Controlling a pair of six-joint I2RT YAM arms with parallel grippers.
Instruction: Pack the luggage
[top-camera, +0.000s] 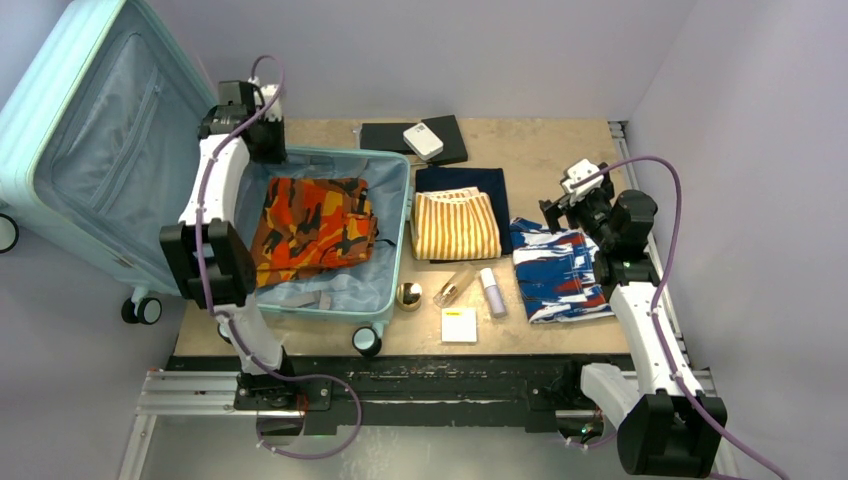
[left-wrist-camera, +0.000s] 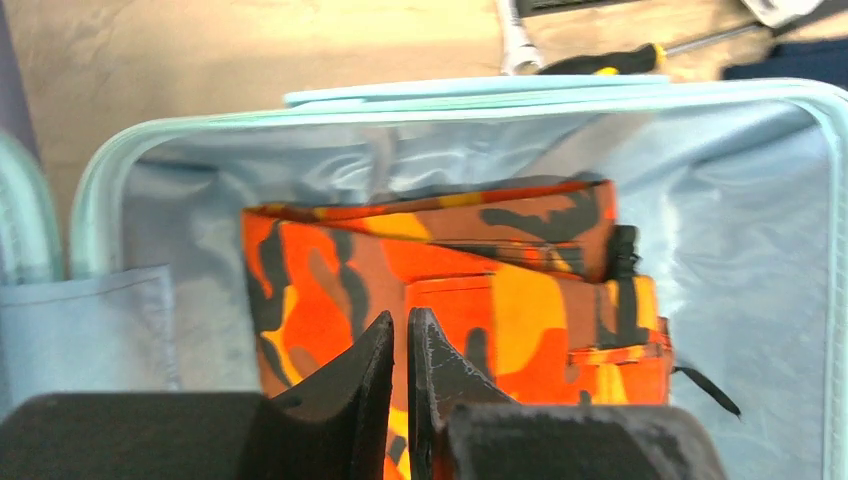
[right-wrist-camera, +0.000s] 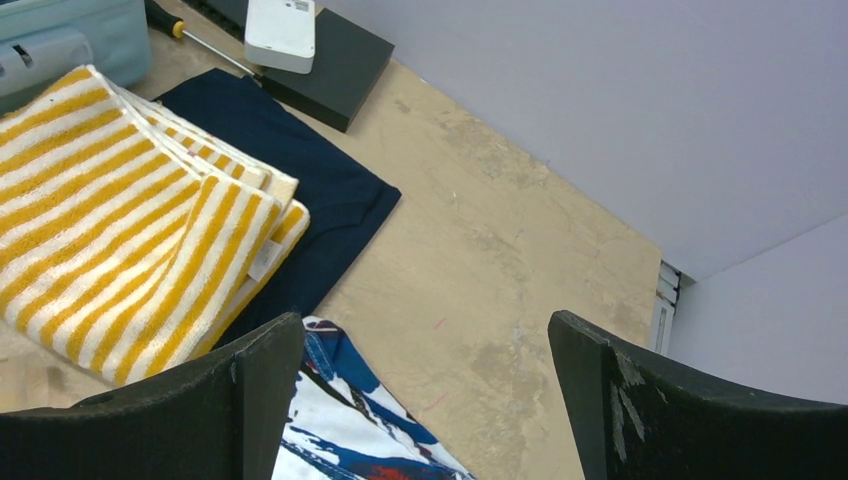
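Observation:
An open mint suitcase (top-camera: 402, 170) holds an orange camouflage garment (top-camera: 315, 225), lying folded with a black strap out to the right. My left gripper is shut above it, nothing visible between the fingers. My right gripper stands open over a blue, white and red garment (top-camera: 560, 280). To its left lie a striped yellow-white towel (top-camera: 455, 225) and a navy cloth (top-camera: 485, 180). A white bottle (top-camera: 492, 292), clear bottle (top-camera: 455, 287), gold round item (top-camera: 408, 295) and white square box (top-camera: 459, 325) lie at the front.
Black flat items (top-camera: 385, 137) with a white device (top-camera: 423, 140), a screwdriver (right-wrist-camera: 205, 42) and a wrench (left-wrist-camera: 515, 40) lie at the back. The raised lid (top-camera: 90, 100) stands at left; bare table shows at back right.

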